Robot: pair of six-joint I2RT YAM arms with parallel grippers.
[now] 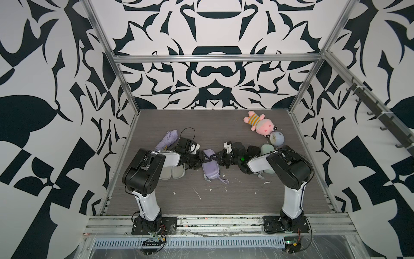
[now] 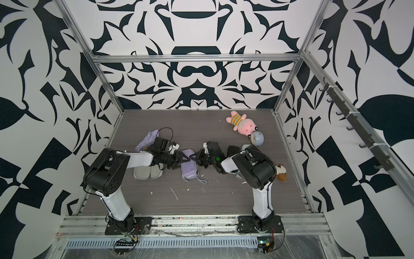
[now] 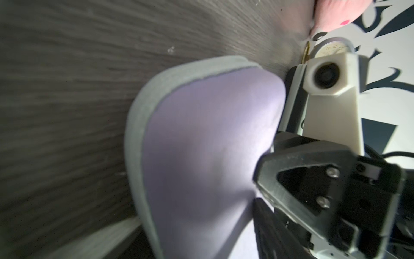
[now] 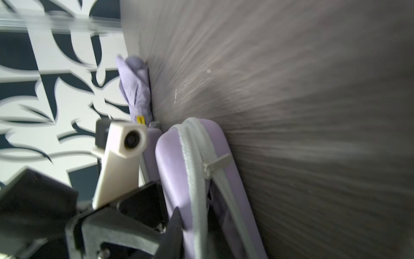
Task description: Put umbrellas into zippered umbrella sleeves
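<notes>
A lavender zippered sleeve (image 1: 211,170) lies upright-to-the-viewer at mid table between both grippers. In the left wrist view its lavender side (image 3: 198,142) fills the middle, with my left gripper (image 1: 204,157) at its lower right; that gripper is open. My right gripper (image 1: 215,157) is at the sleeve's other side, part open; in the right wrist view the white zipper (image 4: 194,172) and a small pull (image 4: 217,164) show close to its fingers. Their tips are partly hidden. A folded lavender umbrella (image 1: 167,140) with a yellow tag lies behind the left arm.
Pale sleeves or cases (image 1: 174,172) lie under the left arm. A pink plush toy (image 1: 261,125), a bluish round object (image 1: 276,138) and mint and black items (image 1: 267,149) are at the right. The table's back middle and front are clear.
</notes>
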